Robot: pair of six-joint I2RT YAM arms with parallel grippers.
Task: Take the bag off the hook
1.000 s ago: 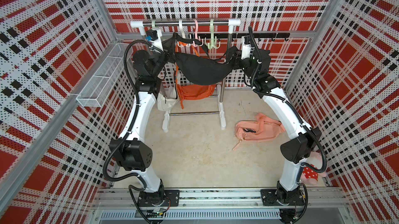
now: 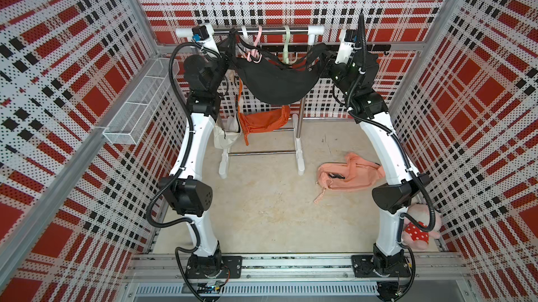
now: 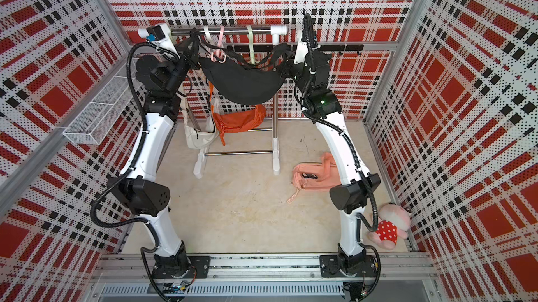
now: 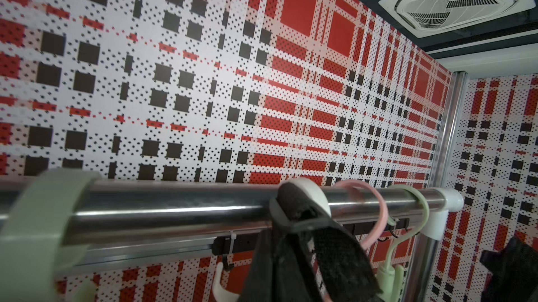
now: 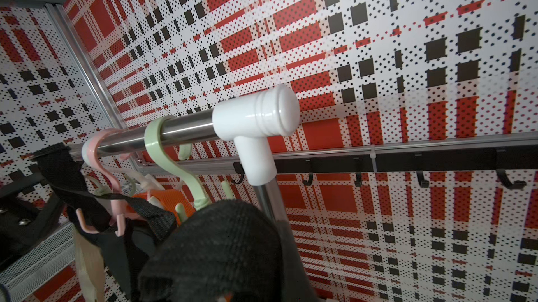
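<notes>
The black bag (image 2: 274,80) hangs stretched between my two arms, in front of the rack's rail. My left gripper (image 2: 229,54) is shut on the bag's strap at its left end; in the left wrist view the black strap (image 4: 344,257) folds over beside the fingers near rail height. At the other end my right gripper (image 2: 328,65) is shut on the bag, whose fabric (image 5: 218,251) covers its fingers in the right wrist view. In front of the bag's fabric is the tilted pink hook (image 5: 106,173), with strap passing by its prongs.
A green hook (image 5: 168,162) and a white hook (image 4: 308,190) also hang on the metal rail (image 2: 271,29). Below are an orange bag (image 2: 266,121) and a white bag (image 2: 227,135). A pink bag (image 2: 353,174) and a plush toy lie on the otherwise clear floor.
The pink hook has shifted left and tilted. The right arm is farther right than one second ago.
</notes>
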